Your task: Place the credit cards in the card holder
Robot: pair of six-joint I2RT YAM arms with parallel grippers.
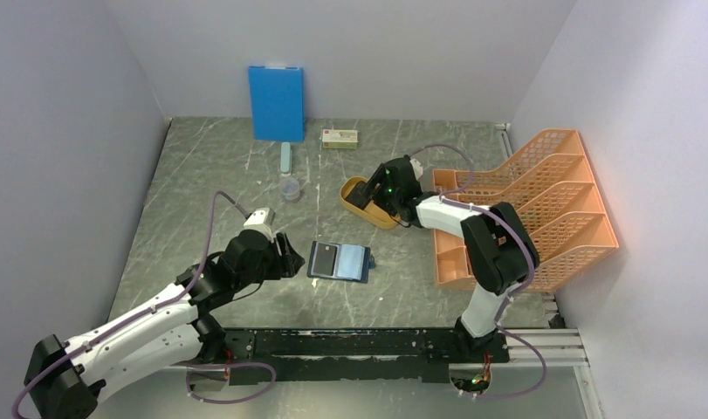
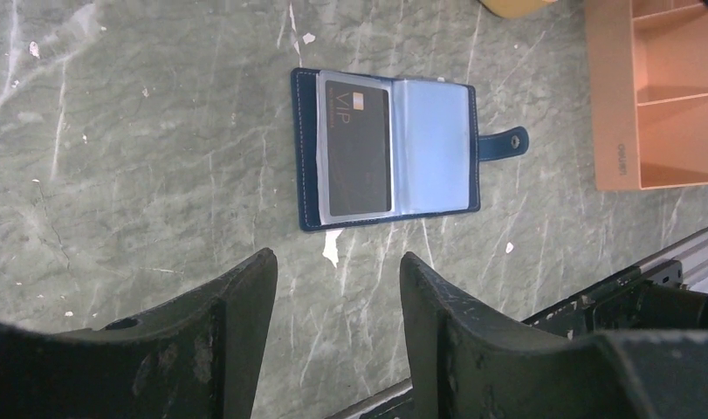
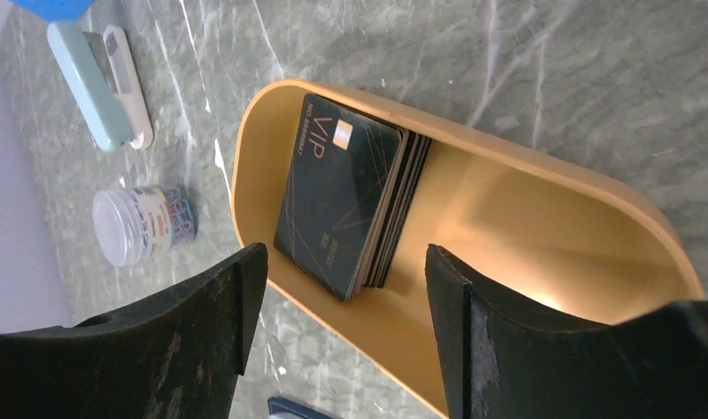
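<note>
The navy card holder lies spread flat on the table, its strap pointing right. A black VIP card shows on its left side; the clear sleeve on the right looks empty. Left of the holder, my left gripper hovers with its fingers apart and nothing between them. Several black cards lean in a stack at one end of the yellow tray. Over that tray is my right gripper, also open, the cards in sight beyond its fingertips and none held.
An orange rack fills the right side. A small clear jar, a light blue object, a small box and a blue folder stand further back. The table's left part is clear.
</note>
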